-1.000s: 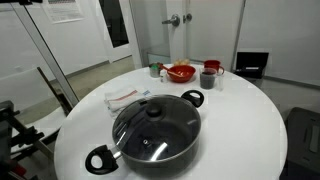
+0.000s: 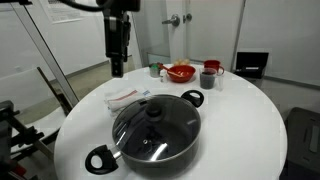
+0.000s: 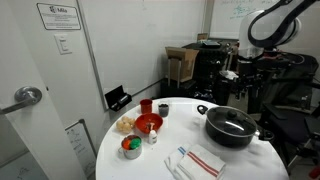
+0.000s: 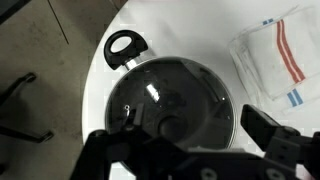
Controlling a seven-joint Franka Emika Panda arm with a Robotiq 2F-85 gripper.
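A dark pot (image 2: 160,143) with a glass lid (image 2: 141,121) and a round black knob (image 2: 153,110) stands on the white table. Black handles stick out from its two sides; one handle (image 4: 124,47) shows clearly in the wrist view. Above and to the left of the pot in the first exterior view, my gripper (image 2: 117,72) hangs in the air, apart from everything. Its dark fingers (image 4: 119,143) reach over the lid's near part in the wrist view, open and with nothing held. A folded white towel (image 4: 283,62) with red and blue stripes lies beside the pot.
At the table's far side sit a red bowl (image 2: 181,74), a dark cup (image 2: 208,81), a red mug (image 2: 213,66) and a small green-topped container (image 3: 131,147). The table's right side (image 2: 245,130) is clear.
The gripper has come into the first exterior view from the upper left, moving rightward and down towards the pot. Pot, lid and towel have stayed in place.
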